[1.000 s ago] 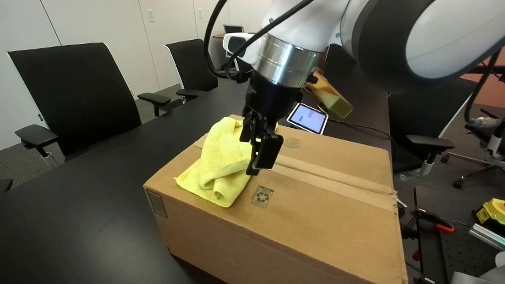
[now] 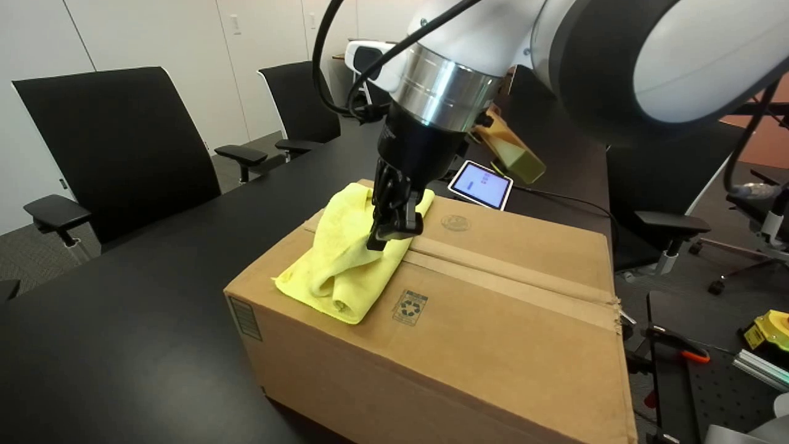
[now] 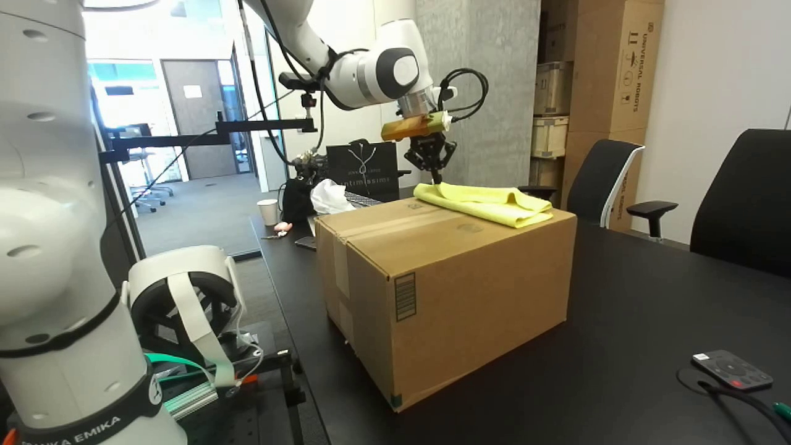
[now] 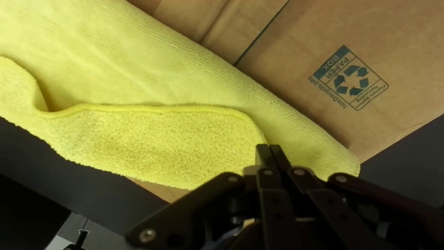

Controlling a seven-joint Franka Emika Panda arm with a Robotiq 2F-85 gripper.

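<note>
A yellow cloth (image 2: 344, 259) lies folded and rumpled on the cardboard box (image 2: 503, 318), near its end. My gripper (image 2: 377, 243) points down at the cloth with its fingers together. In the wrist view, the cloth's upper flap (image 4: 166, 137) has a stitched edge that runs right to the gripper, whose tips are shut on that corner. A small ridge of fabric rises to the tips in exterior view 1. From exterior view 2 the gripper (image 3: 437, 180) meets the far side of the cloth (image 3: 486, 201); the pinched bit is hidden there.
The box stands on a black table (image 3: 638, 319). Behind it lies a lit tablet (image 2: 481, 184) with a cable. A black bag (image 3: 363, 170) and a paper cup (image 3: 267, 211) stand beyond the box. Chairs (image 2: 118, 148) line the table; the box's other half is bare.
My gripper has shifted left over the cloth in exterior view 1, and its fingers have come together. The cloth's upper fold now draws up into a ridge at the tips.
</note>
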